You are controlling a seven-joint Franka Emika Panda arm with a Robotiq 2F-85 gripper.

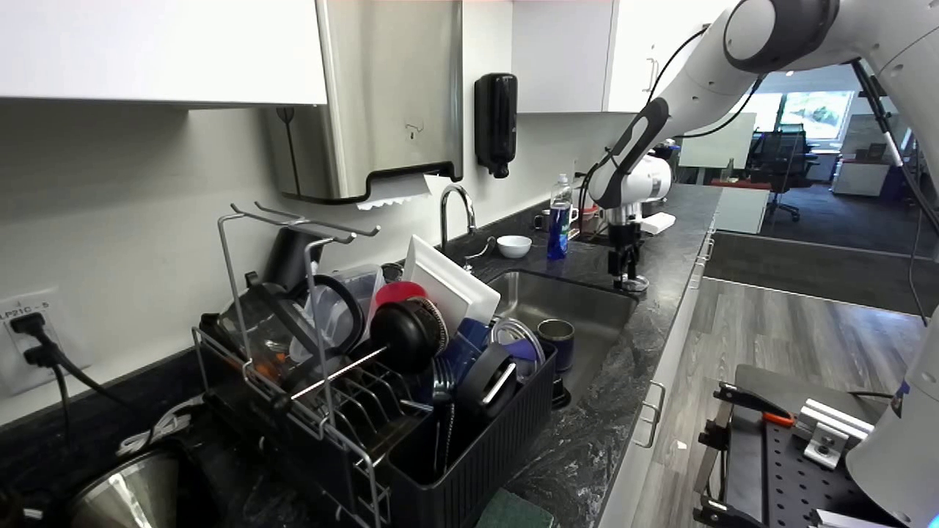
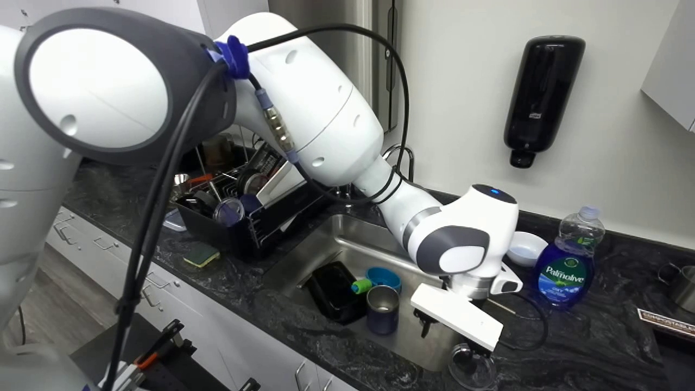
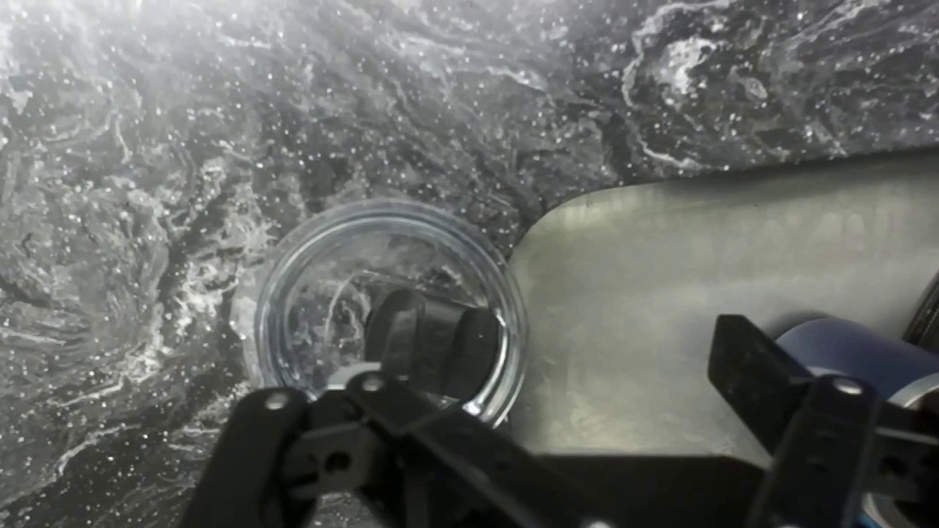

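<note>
A clear round lid [image 3: 392, 207] lies on the dark counter beside the rounded corner of the sink. My gripper is open low over this spot, with one finger at the lid and the other finger [image 3: 748, 369] out over the sink basin. A dark shape shows within the lid's ring; whether it is my fingertip or part of the lid, I cannot tell. In exterior view 2 the lid [image 2: 472, 371] is partly covered by the white block on my wrist. Inside the sink stands a dark blue cup [image 2: 382, 319], apart from my fingers.
A black tray [image 2: 332, 293] and a blue bowl [image 2: 383, 277] are also in the sink. Behind my wrist stand a white bowl [image 2: 526, 247] and a dish soap bottle [image 2: 565, 270]. A loaded dish rack [image 1: 352, 413] is at the sink's other end.
</note>
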